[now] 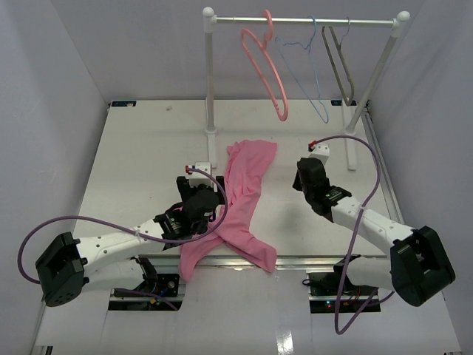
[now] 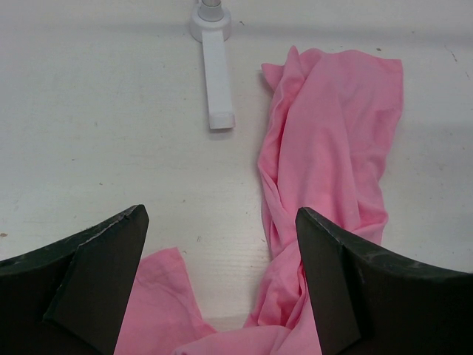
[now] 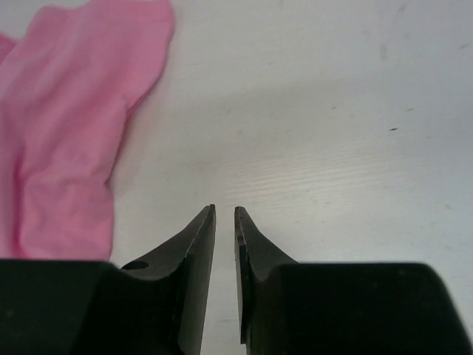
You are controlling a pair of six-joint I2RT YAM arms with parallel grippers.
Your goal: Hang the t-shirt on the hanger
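A pink t-shirt [image 1: 251, 166] lies crumpled in a long heap on the white table, also seen in the left wrist view [image 2: 318, 133] and at the left of the right wrist view [image 3: 66, 111]. My left gripper [image 1: 199, 181] is over the shirt's left side, fingers apart and empty [image 2: 222, 259]. My right gripper [image 1: 303, 177] stands right of the shirt over bare table, its fingertips close together with a narrow gap, nothing visible between them [image 3: 225, 211]. A pink hanger [image 1: 262, 63], a blue wire hanger [image 1: 321, 111] and a grey hanger [image 1: 332, 63] hang from the rail.
A white rack [image 1: 210, 89] stands at the back, its feet on the table, one just beyond my left gripper. The table left of the shirt and right of it is largely clear. Grey walls enclose both sides.
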